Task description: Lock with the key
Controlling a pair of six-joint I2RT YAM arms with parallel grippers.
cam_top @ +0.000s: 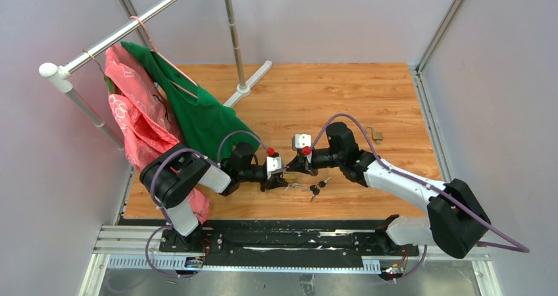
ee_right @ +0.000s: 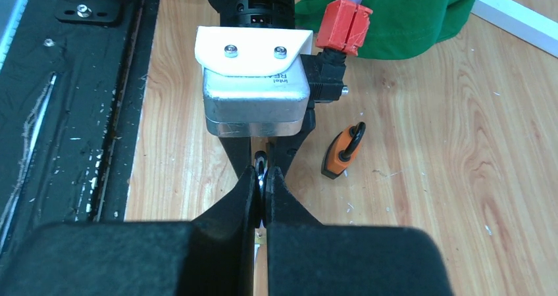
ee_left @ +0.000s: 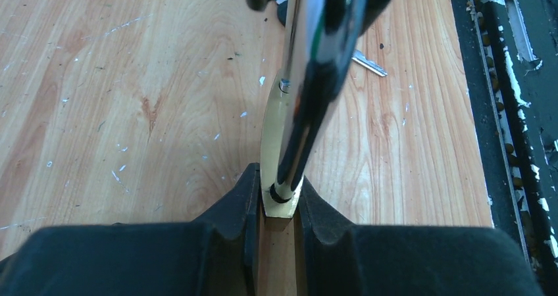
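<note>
My left gripper is shut on a brass padlock [ee_left: 271, 145], seen edge-on between its fingers. From the padlock's top rises a chrome shackle [ee_left: 309, 105], blurred close to the camera; one end sits at the hole near the fingertips. My right gripper is shut on this shackle [ee_right: 261, 161], just above the left fingers. Seen from the top, the right gripper [cam_top: 290, 168] meets the left one [cam_top: 283, 177] over the front middle of the table. How deep the shackle sits in the body is hard to tell.
Several loose keys [cam_top: 315, 189] lie just in front of the right gripper. An orange padlock [ee_right: 343, 150] with a black shackle stands close by. Another brass padlock [cam_top: 377, 136] lies at the back right. Clothes [cam_top: 191, 105] hang from a rail at left.
</note>
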